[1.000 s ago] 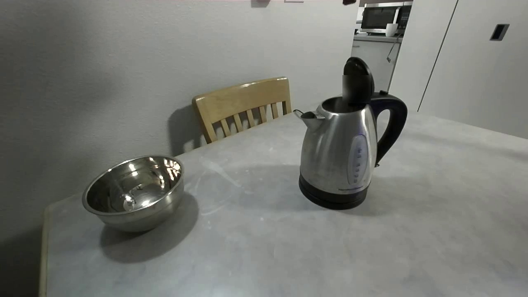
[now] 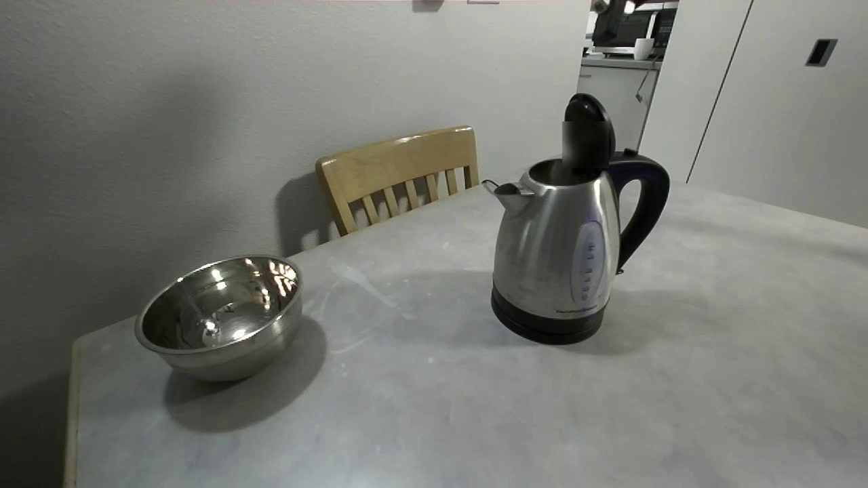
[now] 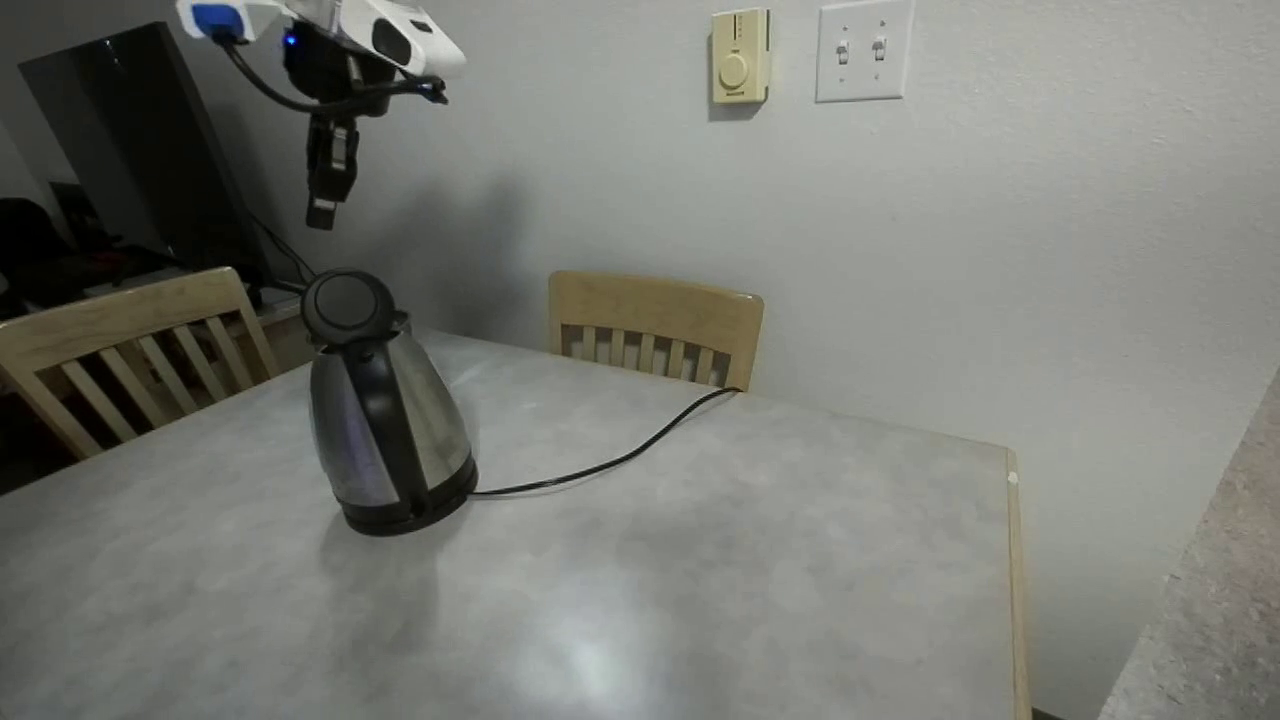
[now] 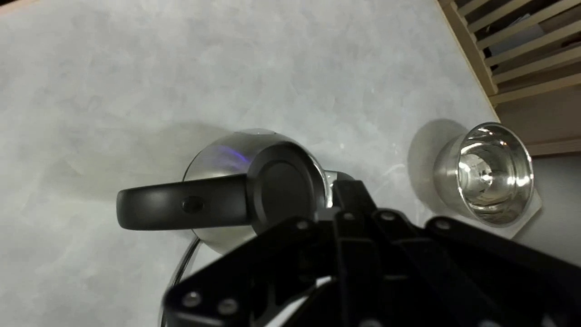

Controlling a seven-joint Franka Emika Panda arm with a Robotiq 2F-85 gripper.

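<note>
A steel electric kettle (image 2: 545, 252) stands upright on the grey table, its black lid (image 2: 589, 134) raised and its handle to the right in exterior view 1. In the wrist view I look down on the kettle's lid (image 4: 284, 188) and black handle (image 4: 182, 204). Above the kettle, clear of it, hangs my gripper (image 3: 321, 218) in exterior view 2, shut with nothing showing between its fingers. A shiny metal bowl (image 2: 228, 317) sits near the table's left end; inside it only reflections show. The same bowl (image 4: 490, 174) is at the right of the wrist view.
A black cord (image 3: 612, 462) runs from the kettle's base to the table's wall-side edge. Wooden chairs (image 3: 654, 312) (image 3: 132, 336) stand along the table's edges. Between kettle and bowl the table (image 2: 407, 366) is bare, with open room in front too.
In exterior view 1, the gripper has come lower into sight at the top right, over the background counter. Kettle, raised lid and bowl look unmoved.
</note>
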